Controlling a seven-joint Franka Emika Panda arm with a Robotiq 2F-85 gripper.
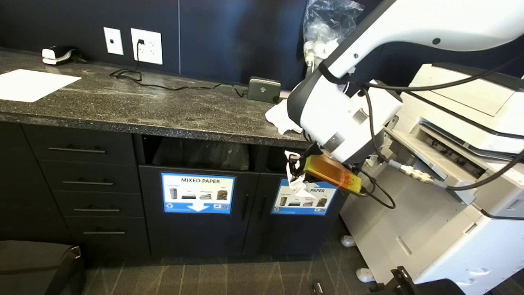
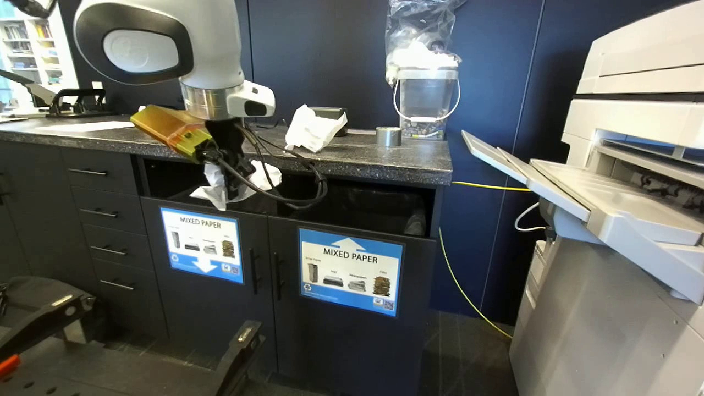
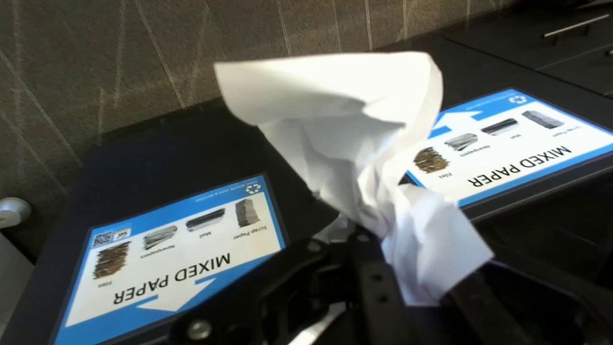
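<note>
A crumpled white paper is pinched in my gripper, its loose ends sticking out on both sides. In exterior view 2 the held paper hangs in front of the cabinet, near the bin openings. The wrist view shows the dark fingers blurred and partly covered by the paper. Another crumpled white paper rests on the counter near its front edge, partly behind the arm in exterior view 1. Two bin openings sit below the countertop: a left one and a right one.
MIXED PAPER signs mark both cabinet doors. A tape roll, a clear bucket and a small dark box stand on the counter. A large printer is close on the right. The counter's middle is mostly clear.
</note>
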